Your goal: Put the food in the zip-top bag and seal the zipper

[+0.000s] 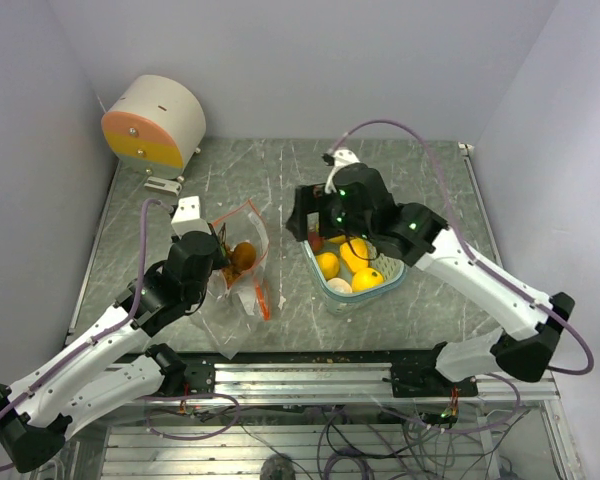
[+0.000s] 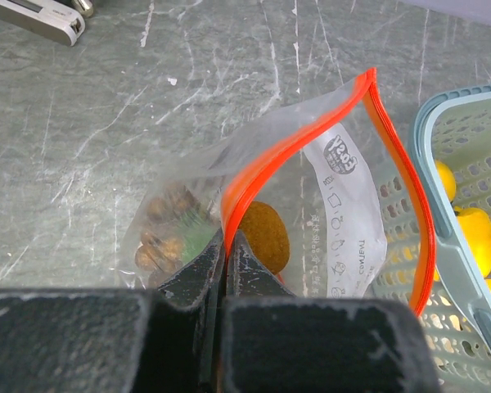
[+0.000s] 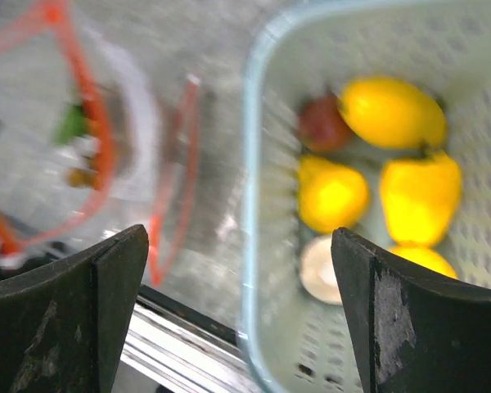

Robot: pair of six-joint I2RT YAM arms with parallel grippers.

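Observation:
The clear zip bag [image 2: 344,229] with orange zipper stands open; a brown round food [image 2: 263,237] lies inside with smaller brown and green items. My left gripper is shut on the bag's edge at the zipper. My right gripper is open above the back left corner of the plastic basket [image 3: 258,106], fingers apart and empty. In the basket are several foods: a yellow pepper [image 3: 417,196], a lemon [image 3: 331,196], a red item [image 3: 321,123] and a pale round item [image 3: 319,274].
A white and yellow box [image 1: 150,125] stands at the back left, with a small metal object [image 2: 41,20] beside it. The grey marble table [image 1: 440,310] has bare room at the back and right.

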